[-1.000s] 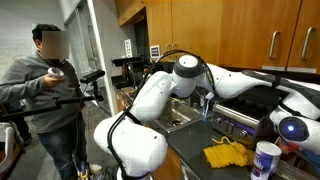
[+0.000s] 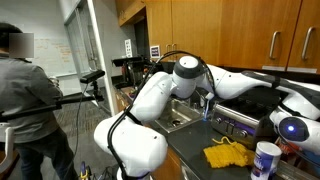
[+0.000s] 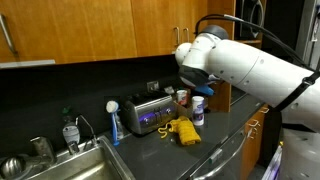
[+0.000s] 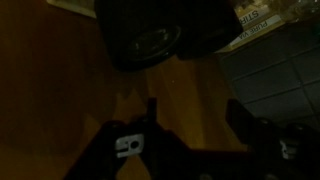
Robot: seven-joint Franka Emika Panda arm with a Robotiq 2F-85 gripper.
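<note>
My gripper stands open in the dark wrist view, with brown wooden surface showing between its spread fingers. Beyond the fingertips are two dark, rounded objects (image 4: 155,40), too dim to name. In the exterior views the arm reaches over the right part of the counter, and its fingers are hard to make out there. A white canister with dark print (image 2: 265,160) stands at the counter's right front. To its left lies a crumpled yellow cloth (image 2: 228,153), also visible as the yellow cloth (image 3: 184,130) in the second exterior view.
A silver toaster (image 3: 150,112) stands against the dark backsplash. At the left are a sink (image 3: 75,165) and a soap bottle (image 3: 71,132). Wooden cupboards (image 3: 90,30) hang above. Counter space (image 3: 150,155) in front of the toaster has the yellow cloth lying on it.
The arm, cloth and canister look unmoved. At the far left the person has turned and shifted toward the left edge of the first exterior view.
</note>
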